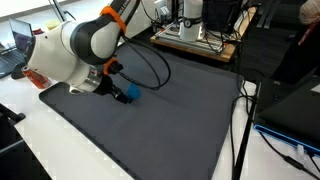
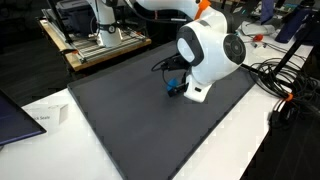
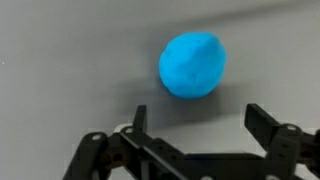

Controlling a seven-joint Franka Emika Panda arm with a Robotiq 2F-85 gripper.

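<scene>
A round, bright blue object (image 3: 193,64) rests on the grey board, seen whole in the wrist view just beyond my fingertips. My gripper stands open, with its dark fingers (image 3: 265,128) spread wide and only bare board between them. In exterior view 1 the blue object (image 1: 133,91) shows beside the gripper (image 1: 122,94), at the board's middle left. From the other side, the blue object (image 2: 172,87) is partly covered by the dark gripper (image 2: 178,88). The gripper is low over the board.
The dark grey board (image 1: 150,140) is clear toward the front and right. A black cable (image 1: 240,115) runs along its right side. Beyond the far edge stands a wooden surface with white equipment (image 1: 195,35). Loose cables (image 2: 290,85) lie near the arm's side.
</scene>
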